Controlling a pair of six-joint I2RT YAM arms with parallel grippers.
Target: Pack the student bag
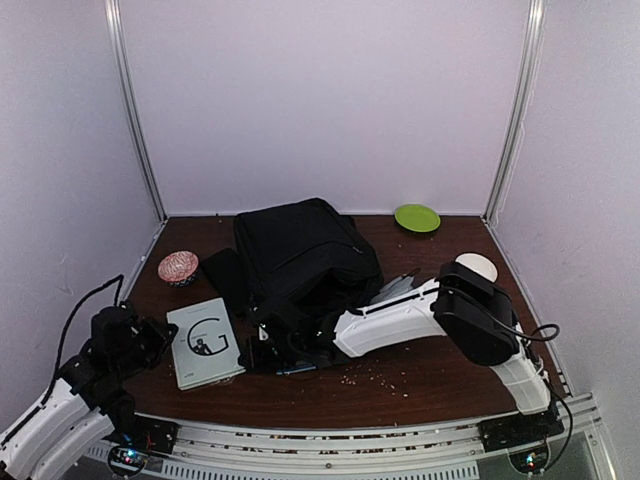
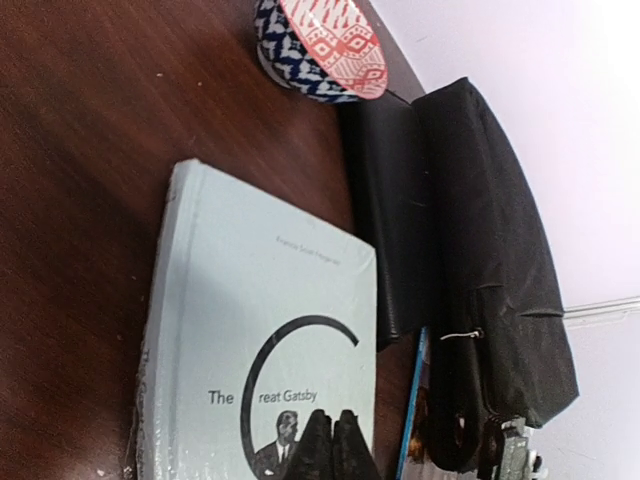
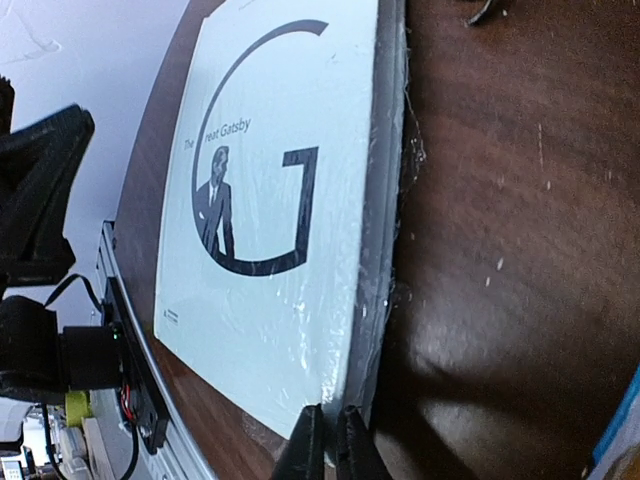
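Observation:
The white book The Great Gatsby (image 1: 208, 341) lies at the front left of the table, its lower edge toward me. My left gripper is shut with nothing between its fingers; the book's cover is outside them. At the book's lower right corner, my right gripper is closed tight, with nothing between its fingers. The black bag (image 1: 300, 245) stands at the back middle, its front partly hidden by my right arm. Beside its left side lies a black case (image 1: 226, 280).
A patterned bowl (image 1: 178, 266) stands at the left, close to the black case. A green plate (image 1: 417, 217) and a white bowl (image 1: 477, 266) are at the right. A blue-edged magazine (image 2: 413, 410) is mostly hidden under my right arm. Crumbs (image 1: 375, 380) litter the clear front.

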